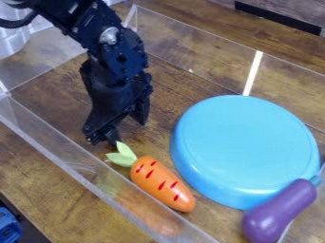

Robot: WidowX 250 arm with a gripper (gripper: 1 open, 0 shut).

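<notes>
My black gripper (pixel 117 123) hangs low over the wooden floor of a clear-walled enclosure, just above and behind the green leaves of a toy carrot (pixel 162 185). Its fingertips are dark and bunched, so whether they are open or shut, or hold anything, is unclear. A blue round lid-like disc (pixel 245 147) lies to the right of the gripper, and a purple eggplant (pixel 276 214) lies at the front right beside it.
The clear wall (pixel 51 142) runs along the left and front. A blue object (pixel 7 228) sits outside it at the lower left. Bare wood lies behind the disc and left of the gripper.
</notes>
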